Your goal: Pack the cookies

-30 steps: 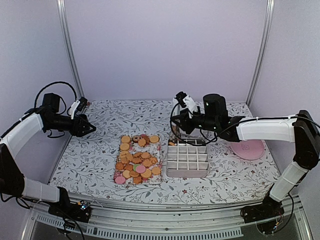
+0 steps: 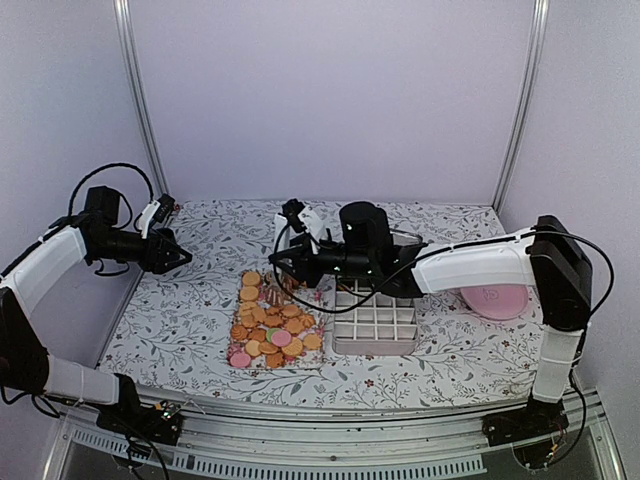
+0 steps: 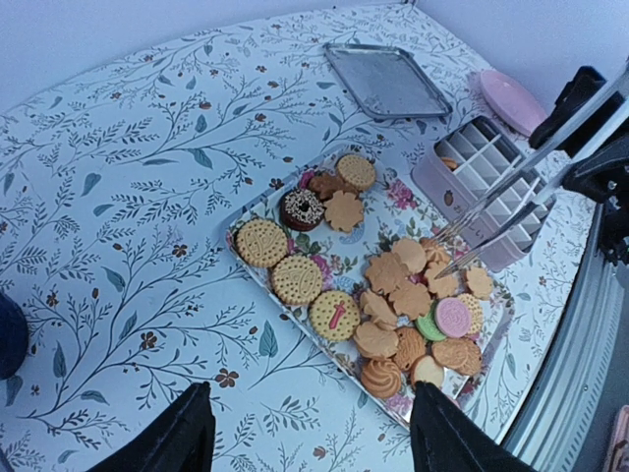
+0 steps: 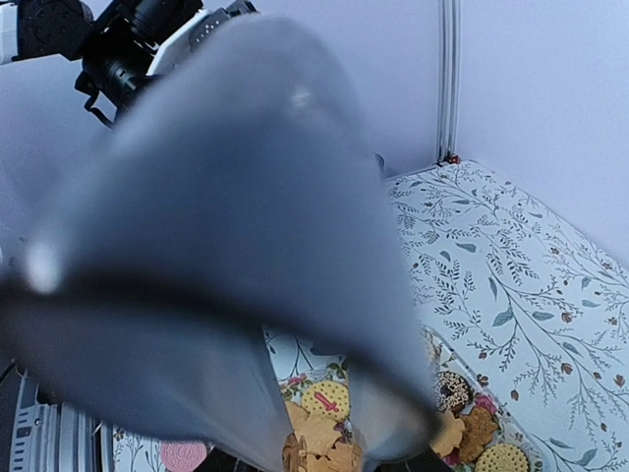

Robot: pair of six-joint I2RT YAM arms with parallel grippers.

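A floral tray (image 2: 238,300) of assorted cookies lies left of the compartment box (image 2: 375,345), which has a few cookies in its far end and mostly empty slots. My right gripper (image 2: 283,283), with long metal tongs, hangs over the tray's back-right part; in the left wrist view the tips (image 3: 440,253) are among the brown cookies. Whether they grip one is hidden; in the right wrist view they are blurred close up. My left gripper (image 2: 165,258) hangs open at the table's left side, away from the tray.
A pink plate (image 2: 495,300) lies right of the box. A metal tray (image 3: 386,79) lies behind the box. The table left of the cookie tray is clear except for a dark blue object near its left edge.
My right gripper has moved left and down from above the box's far end to over the cookie tray. The left arm has not moved.
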